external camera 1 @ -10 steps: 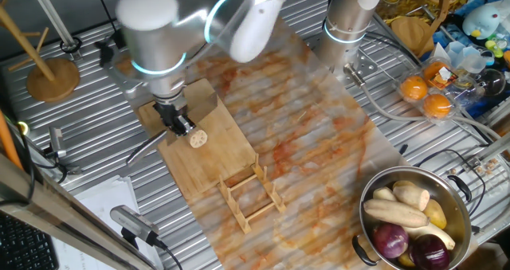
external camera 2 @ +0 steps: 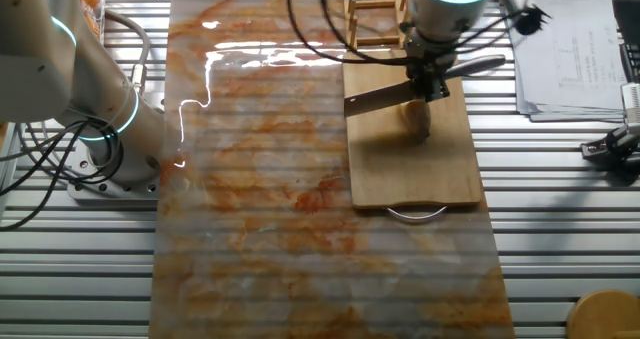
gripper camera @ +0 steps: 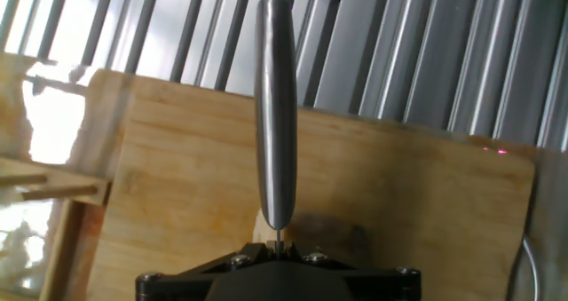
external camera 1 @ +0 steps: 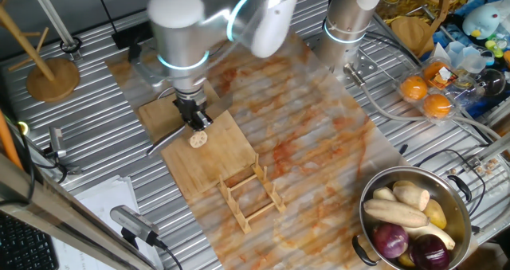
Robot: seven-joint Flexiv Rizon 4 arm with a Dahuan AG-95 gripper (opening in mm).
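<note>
My gripper (external camera 1: 196, 119) is shut on a knife, whose grey handle (gripper camera: 276, 114) sticks out straight ahead in the wrist view. On the other side of the fingers extends the wide blade (external camera 2: 378, 99), seen in exterior view 2. A pale piece of lotus root (external camera 1: 198, 139), with holes in its cut face, lies on the wooden cutting board (external camera 1: 227, 146). The knife is over or right beside this piece; whether the blade touches it cannot be told. In the wrist view, the gripper's body mostly covers the piece.
A small wooden rack (external camera 1: 251, 198) stands against the board's near end. Right of it, the marbled sheet (external camera 1: 319, 166) is largely bare. A steel pot (external camera 1: 369, 230) of vegetables is at the lower right. Papers (external camera 2: 565, 54) lie beyond the board's left side.
In exterior view 1 my gripper and the knife have moved rightward, from left of the lotus root to just above it in the picture. The lotus root and board have stayed put.
</note>
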